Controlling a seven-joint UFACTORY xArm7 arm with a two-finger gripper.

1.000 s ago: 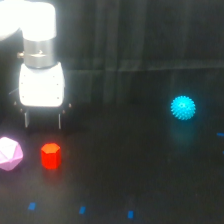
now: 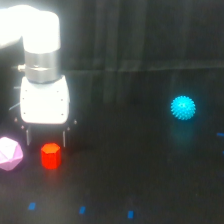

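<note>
My gripper (image 2: pixel 47 140) reaches down at the left of the camera view, its dark fingers spread apart. A small red faceted block (image 2: pixel 51 157) appears just below the fingertips, roughly under the gap between them. The fingers look open, and I see nothing gripped in them. Whether the fingers touch the block I cannot tell.
A pink many-sided solid (image 2: pixel 10 153) sits close by, left of the red block, near the frame's left edge. Far to the right is a cyan spiky ball (image 2: pixel 182 107). Small blue marks dot the dark surface, whose middle is clear.
My gripper has come down and slightly right, closer to the red block. The red block, pink solid and cyan ball stay where they were.
</note>
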